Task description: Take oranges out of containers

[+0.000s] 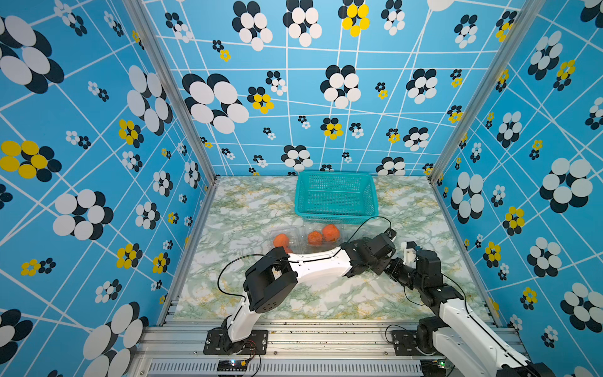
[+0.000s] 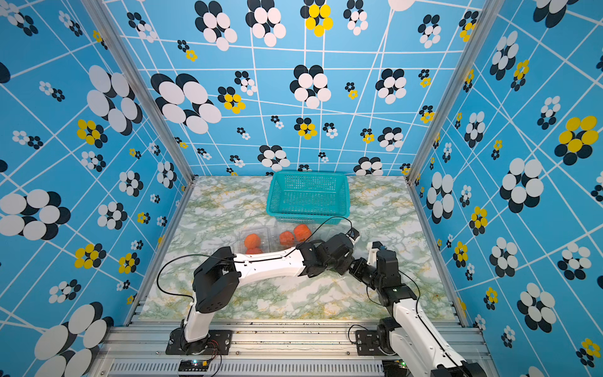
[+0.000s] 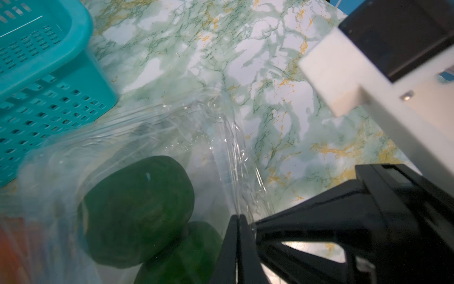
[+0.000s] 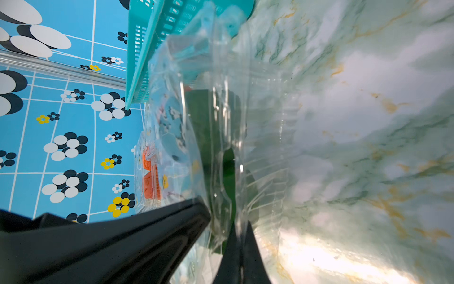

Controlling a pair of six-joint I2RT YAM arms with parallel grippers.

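Observation:
Orange fruits (image 1: 280,240) lie in clear containers on the table. A clear container (image 3: 203,111) of dark green fruits (image 3: 137,210) stands under my grippers. My left gripper is shut, its tips at this container's edge beside the fruits. My right gripper is also shut, its tips against the container's clear plastic edge (image 4: 241,156). Whether either one pinches the thin plastic cannot be told. In the top views the arms hide most of this container.
An empty turquoise basket (image 1: 336,218) stands behind the containers at the back wall. Both grippers are close together, nearly touching in the top views. Bare marbled table (image 1: 314,295) lies in front of the left arm and at the far left.

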